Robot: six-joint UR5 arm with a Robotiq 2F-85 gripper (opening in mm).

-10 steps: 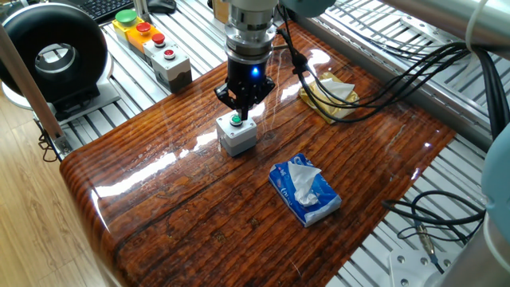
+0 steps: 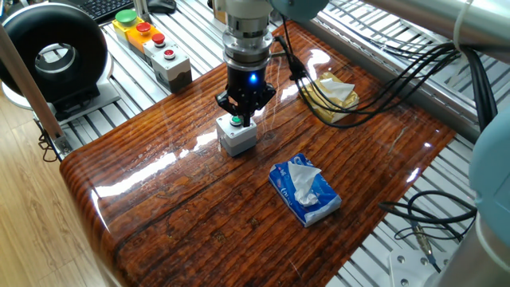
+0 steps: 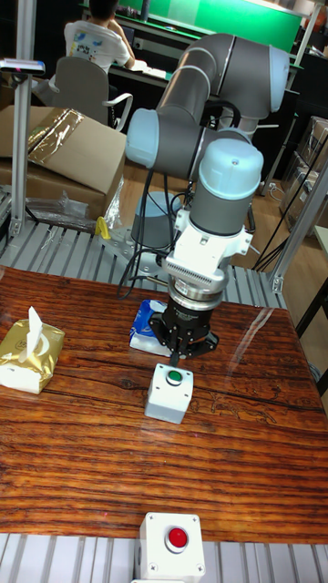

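A small grey-white box with a green push button (image 2: pixel 236 120) stands on the glossy brown wooden table (image 2: pixel 175 207). My gripper (image 2: pixel 246 122) points straight down over this box, fingers together and shut, with nothing seen between them. In exterior view 3 the gripper (image 3: pixel 175 360) has its tips at the far edge of the box's top, just behind the green button (image 3: pixel 175 377). From exterior view 1 the tips appear right beside the button. Whether they touch the button or the box top cannot be told.
A blue tissue pack (image 2: pixel 304 190) and a gold tissue pack (image 2: pixel 329 97) lie on the table. Beyond its edge stand several button boxes, one with a red button (image 3: pixel 177 537). Black cables (image 2: pixel 382 88) hang beside the arm. The table's near left is clear.
Over the last second my gripper has come down slightly towards the box with the green button. Box and tissue packs have not moved.
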